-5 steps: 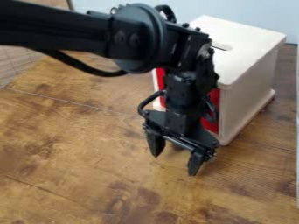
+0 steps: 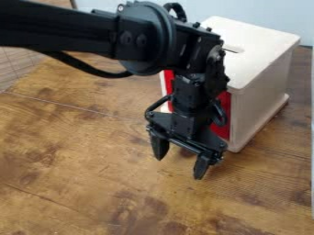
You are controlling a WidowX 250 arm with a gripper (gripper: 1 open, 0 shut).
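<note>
The black arm reaches in from the upper left, and my gripper (image 2: 179,158) points down over the wooden floor, its two fingers spread apart with nothing between them. Just behind it stands a pale wooden box (image 2: 262,92) with a red front face and a slot in its top. The arm and gripper hide much of that red face.
Bare wood-look surface (image 2: 86,174) fills the left and lower part of the view, free of objects. A lighter tiled patch lies at the upper left, behind the arm.
</note>
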